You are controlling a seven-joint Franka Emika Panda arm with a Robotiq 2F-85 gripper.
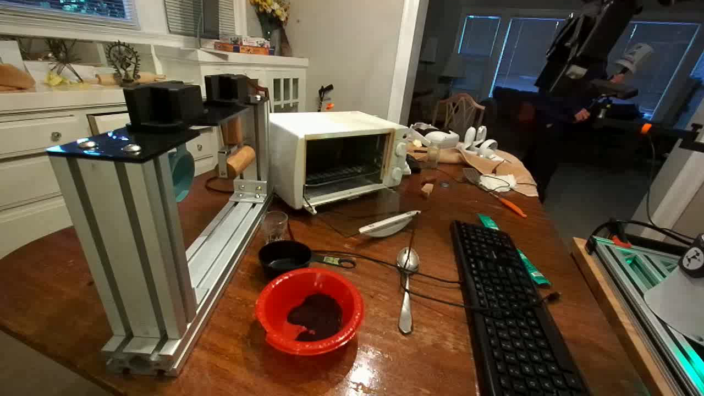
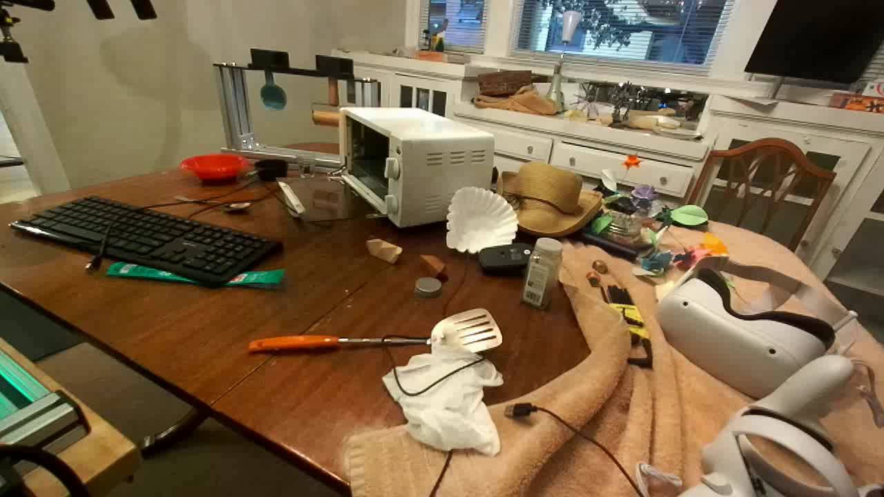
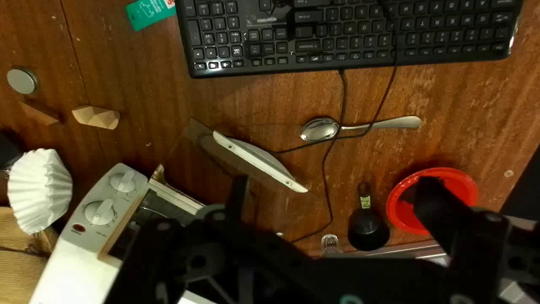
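Observation:
My gripper is open high above the table in the wrist view, its dark fingers (image 3: 236, 195) spread wide with nothing between them. Below it, a silver spoon (image 3: 319, 129) lies with a black cable across it. A red bowl (image 1: 277, 317) holding something dark stands beside a black measuring cup (image 1: 285, 254) and a clear glass (image 1: 274, 226). The white toaster oven (image 1: 346, 121) has its glass door folded down, the white door handle (image 1: 390, 224) lying towards the spoon. In the wrist view, one finger hides part of the red bowl.
A black keyboard (image 1: 511, 310) lies along one table side over a green packet (image 2: 199, 275). An aluminium frame (image 1: 132, 244) rises beside the bowl. An orange-handled spatula (image 2: 298, 342), white cloth (image 2: 447, 397), straw hat (image 2: 543, 195) and headset (image 2: 737, 331) crowd the other end.

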